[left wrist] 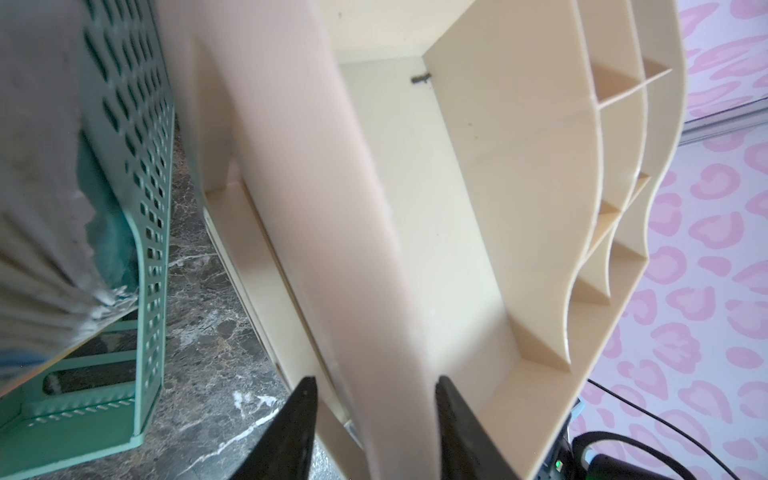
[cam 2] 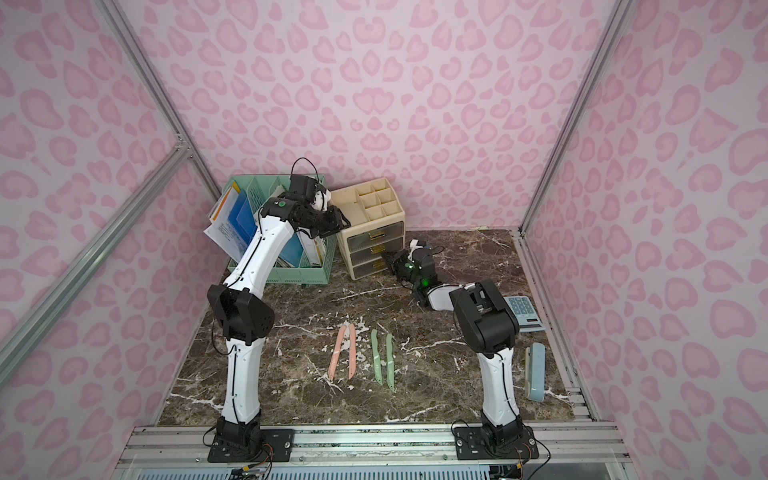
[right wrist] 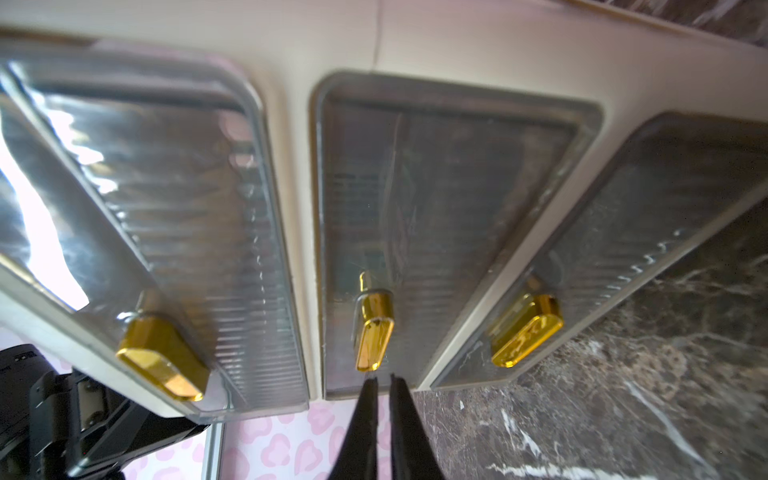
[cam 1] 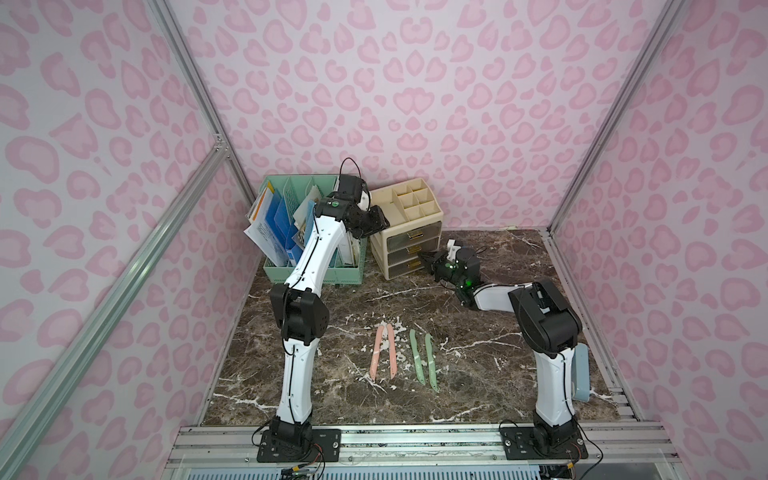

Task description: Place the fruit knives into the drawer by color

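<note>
Two pink knives [cam 1: 391,352] and two green knives [cam 1: 429,360] lie on the front middle of the marble surface. A cream organizer [cam 2: 345,249] stands at the back, with three grey drawers [right wrist: 448,200] with gold handles, all closed. My left gripper is shut on the organizer's top side wall, beside the upper compartments. My right gripper is in front of the drawers, just below the middle gold handle [right wrist: 373,328] in the right wrist view; its narrow dark fingers look nearly together, and whether anything is between them is hard to tell.
A green file basket [cam 1: 318,273] with folders stands left of the organizer. A calculator [cam 2: 521,312] and a pale blue object [cam 2: 536,369] lie at the right edge. The middle front is otherwise clear.
</note>
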